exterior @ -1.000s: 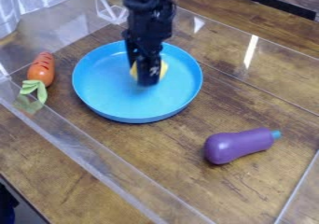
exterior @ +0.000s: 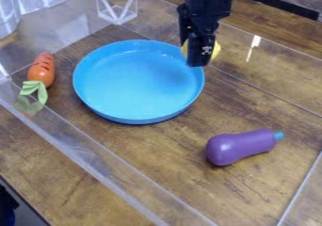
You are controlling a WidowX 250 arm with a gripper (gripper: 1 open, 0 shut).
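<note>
My black gripper (exterior: 201, 49) is at the top centre, just above the back right rim of the blue plate (exterior: 132, 84). It is shut on a yellow object (exterior: 216, 51), which is mostly hidden behind the fingers. The plate is empty.
An orange toy carrot (exterior: 40, 72) with green leaves lies left of the plate. A purple toy eggplant (exterior: 239, 147) lies at the lower right. Bare wooden table is otherwise free at the right and in the front.
My gripper has moved back and to the right, from over the middle of the plate to its back rim, carrying the yellow object with it.
</note>
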